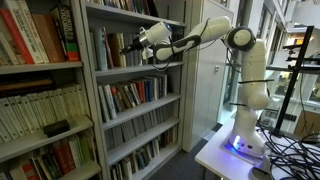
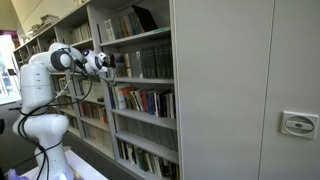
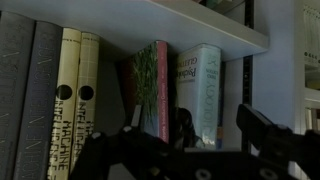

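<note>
In the wrist view my gripper is open, its dark fingers spread before a bookshelf. Between and beyond them, two books stand on the shelf: one with a green grassy cover and red top (image 3: pixel 161 85), and a pale teal-and-cream one (image 3: pixel 208 88). Neither is visibly gripped, and the gripper hides their lower parts. Exterior view 1 has the gripper (image 1: pixel 132 46) by an upper shelf, small and dark against the books. From the other side, the gripper (image 2: pixel 106 64) also appears close to the shelf front.
Two cream paperbacks (image 3: pixel 78 100) and dark grey volumes (image 3: pixel 35 95) stand left of the grassy book. A shelf board (image 3: pixel 215 25) runs overhead, and a vertical panel (image 3: pixel 283 70) bounds the right. Below are more book-filled shelves (image 1: pixel 140 95); a white table (image 1: pixel 225 160) holds the arm's base.
</note>
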